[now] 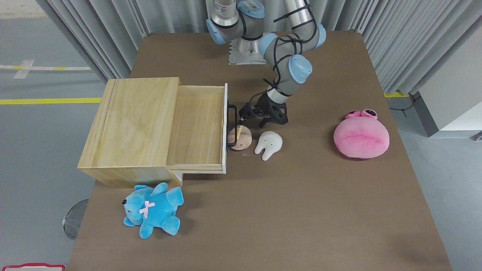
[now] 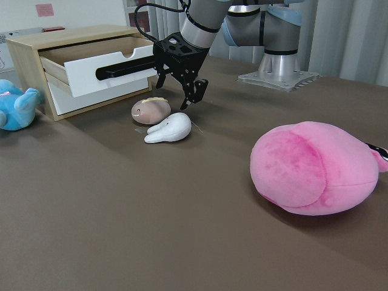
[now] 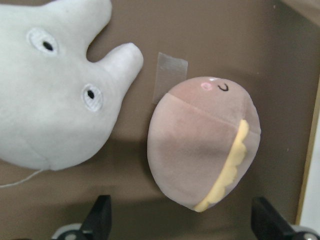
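Note:
My gripper is open, its fingers apart at the bottom of the wrist view, hanging beside the wooden cabinet's open, empty drawer (image 1: 196, 126). The drawer's black handle (image 1: 235, 126) faces the arm. Below and near the gripper on the table lie a tan plush (image 3: 202, 140) with a yellow stripe and a white plush (image 3: 55, 100) with two eyes; nothing shows between the fingers.
A blue bear (image 1: 153, 210) lies in front of the cabinet (image 1: 126, 126). A pink plush (image 1: 361, 135) sits at the right of the table (image 1: 316, 212). The front middle is clear.

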